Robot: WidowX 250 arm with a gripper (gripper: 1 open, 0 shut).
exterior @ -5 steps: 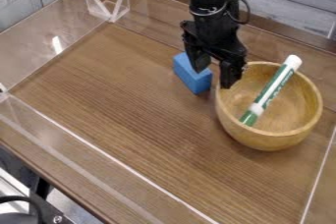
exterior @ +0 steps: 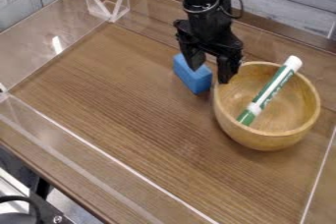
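My black gripper (exterior: 209, 54) hangs at the top centre, open, its fingers over a blue box (exterior: 195, 80) and the left rim of a wooden bowl. The blue box lies on the table just left of the bowl (exterior: 284, 130), its upper part partly hidden by the gripper. A white and green cylinder (exterior: 269, 90) lies tilted inside the bowl, reaching to its back rim.
The brown wooden table (exterior: 98, 100) is clear to the left and in front. A raised edge runs along the back, and clear plastic rims run along the left side.
My gripper has shifted slightly left and up over the blue box. The box and bowl look about where they were.
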